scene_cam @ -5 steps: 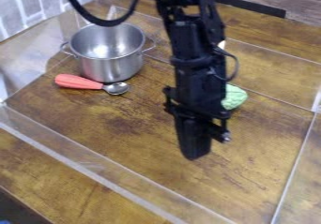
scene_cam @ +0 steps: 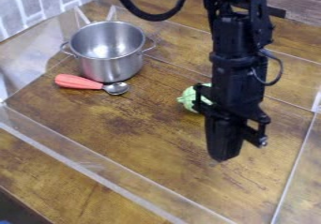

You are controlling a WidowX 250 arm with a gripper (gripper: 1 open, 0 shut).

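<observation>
My gripper (scene_cam: 223, 143) hangs low over the wooden table (scene_cam: 138, 171) at the centre right, pointing down and shut, with nothing visible between its fingers. A pale green object (scene_cam: 193, 98) lies just behind it, partly hidden by the arm. At the upper left stands a steel pot (scene_cam: 109, 52) with two handles. In front of the pot lies a spoon with a red handle (scene_cam: 79, 82).
The front of the table is clear. A clear-edged border runs along the left side. The back right of the table is largely hidden behind my arm.
My arm has moved to the right over the last second. The green object, seen a second ago to the right of the arm, now shows at its left.
</observation>
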